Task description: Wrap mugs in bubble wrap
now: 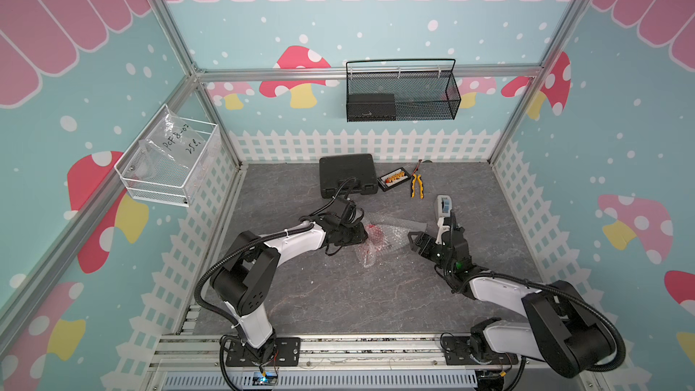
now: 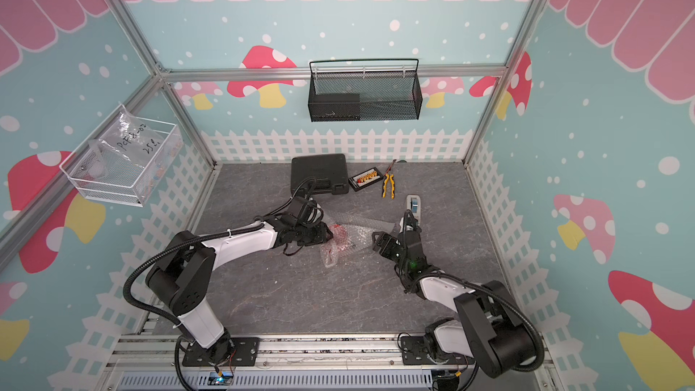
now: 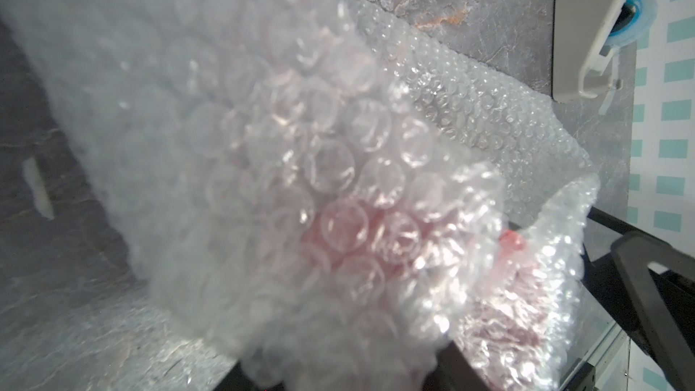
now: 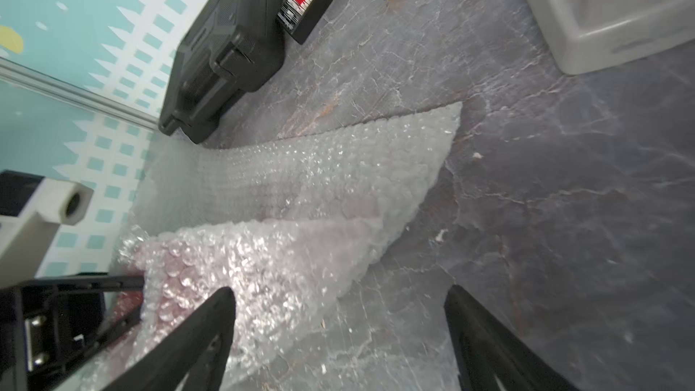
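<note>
A red mug (image 3: 354,235) shows through a clear layer of bubble wrap (image 3: 239,101); most of its shape is hidden. My left gripper (image 1: 361,235) is at the mug's left side. In the left wrist view the wrap bulges between its fingertips, hiding how firmly they close. One end of the wrap (image 4: 405,152) trails flat across the table to the right, and a folded flap lies over the mug. My right gripper is open and empty, right of the bundle, near the wrap's trailing end.
A tape dispenser (image 1: 443,207) stands just behind my right gripper. Farther back are a black case (image 1: 347,172), a tray of small parts (image 1: 394,178) and yellow-handled pliers (image 1: 417,184). The front of the table (image 1: 376,297) is clear.
</note>
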